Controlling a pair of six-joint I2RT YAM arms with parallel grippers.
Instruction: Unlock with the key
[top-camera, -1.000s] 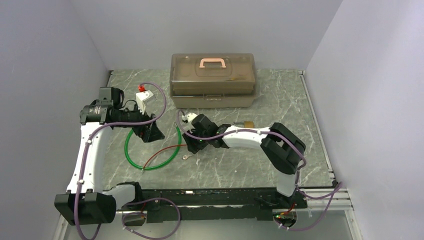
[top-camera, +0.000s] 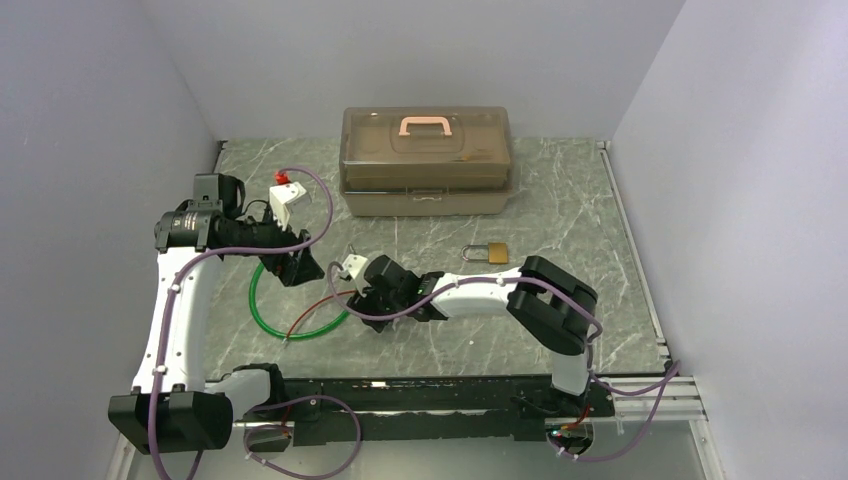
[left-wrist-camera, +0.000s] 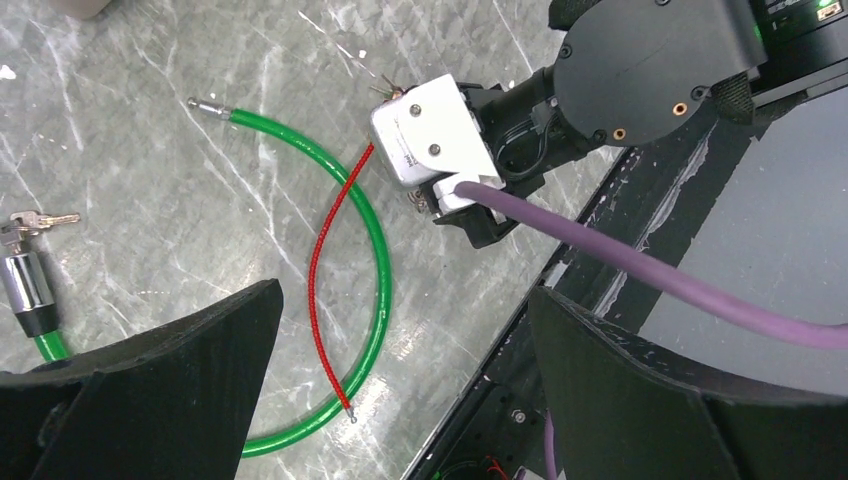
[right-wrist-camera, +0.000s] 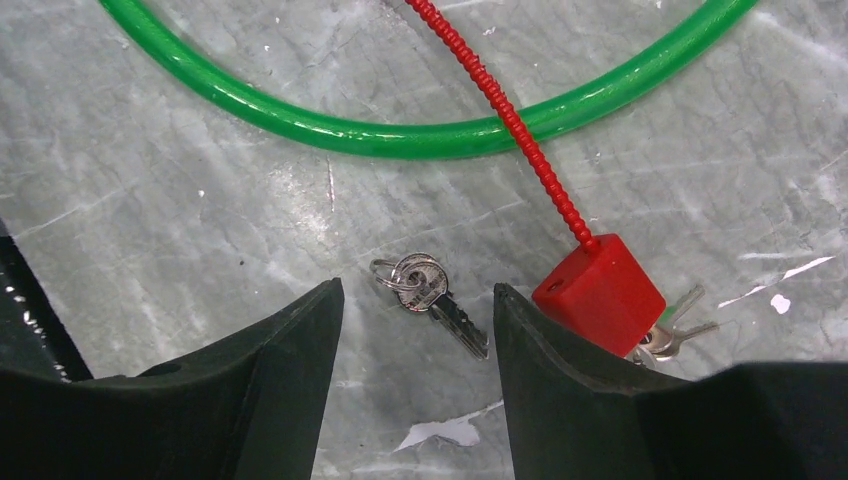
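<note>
A loose silver key with a ring (right-wrist-camera: 425, 285) lies on the marble top, just beyond and between the parted fingertips of my open right gripper; from above, that gripper (top-camera: 365, 310) covers it. A red cable lock body (right-wrist-camera: 600, 290) lies beside it, its red cable (top-camera: 310, 310) crossing a green cable lock (top-camera: 255, 300); keys show at both lock bodies. A brass padlock (top-camera: 497, 252) lies right of centre. My left gripper stands open over the green loop, nothing between its fingers.
A closed brown toolbox (top-camera: 426, 165) stands at the back. Grey walls bound both sides, and a dark rail (top-camera: 440, 390) runs along the front edge. The right part of the top is clear apart from the padlock and right arm.
My right gripper has moved toward the front and left, now over the loose key that showed in the top view a second ago. The left arm has shifted slightly left.
</note>
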